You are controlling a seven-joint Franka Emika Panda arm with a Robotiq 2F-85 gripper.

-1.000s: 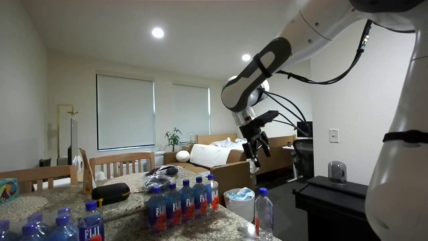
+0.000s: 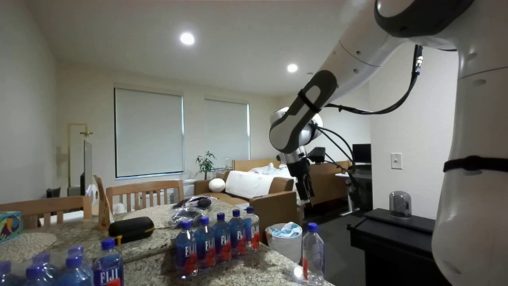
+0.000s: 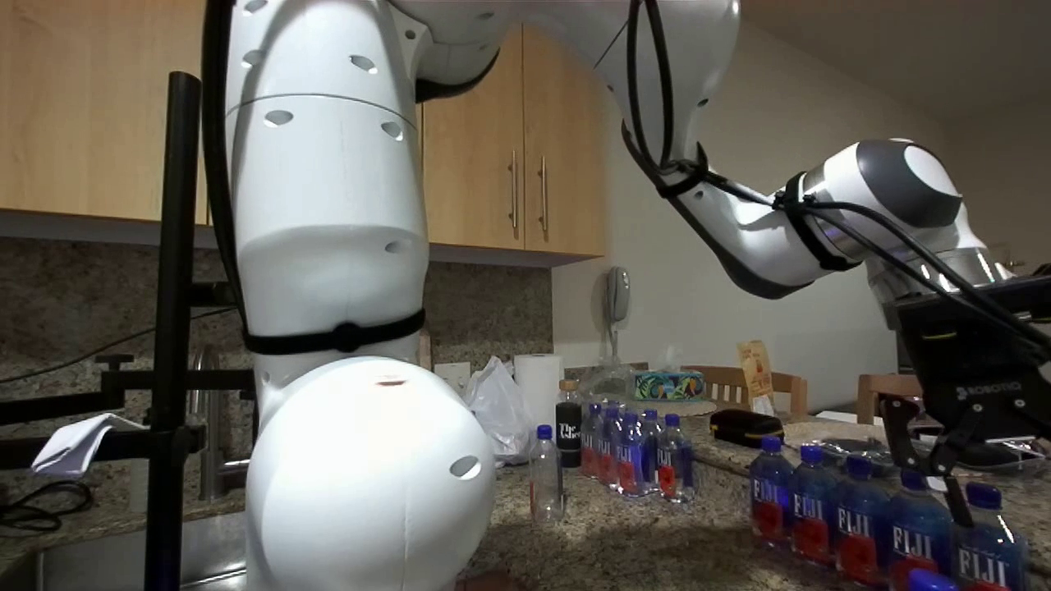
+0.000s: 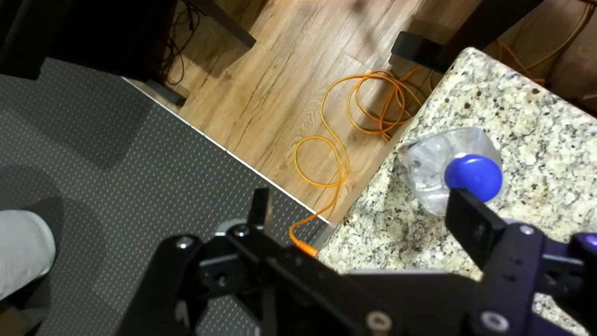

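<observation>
My gripper (image 2: pixel 307 196) hangs in the air, fingers pointing down, beyond the lone bottle in exterior view 1. In the wrist view the gripper is open, its fingers wide apart with nothing held. A clear bottle with a blue cap (image 4: pixel 474 177) stands near the counter corner there, partly behind the right finger (image 4: pixel 473 221). Exterior view 1 has a lone clear bottle (image 2: pixel 312 255) by the counter edge and a row of several blue-capped FIJI bottles (image 2: pixel 222 238) to its left. In exterior view 2 the gripper overlaps the right end of that row (image 3: pixel 855 522).
More bottles (image 2: pixel 108 267) crowd the counter's near left. A black case (image 2: pixel 131 228) and a plastic-wrapped item (image 2: pixel 188 214) lie on the raised ledge. Past the granite edge (image 4: pixel 392 159) is open floor with an orange cable (image 4: pixel 341 151). A white bin (image 2: pixel 284 245) stands beyond the counter.
The wrist has shifted right and slightly down in exterior view 1. The gripper has turned, and its fingers now point more steeply downward. The bottles have stayed where they were.
</observation>
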